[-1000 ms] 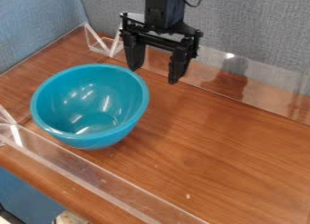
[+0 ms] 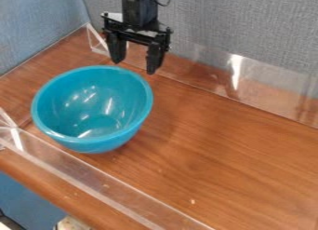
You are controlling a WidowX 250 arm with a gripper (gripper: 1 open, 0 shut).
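Observation:
My black gripper [image 2: 136, 49] hangs at the top of the view over the back left of the wooden surface, its two fingers spread wide apart with nothing visible between them. A large turquoise bowl [image 2: 93, 111] sits at the left of the surface, in front of and below the gripper, apart from it. The inside of the bowl looks empty.
The wooden tabletop [image 2: 230, 159] is clear across the middle and right. Clear plastic strips run along its back and front-left edges. Grey padded walls [image 2: 243, 38] stand at the back and left.
My gripper has moved left and back, away from the viewer, and appears smaller. The bowl has not visibly moved.

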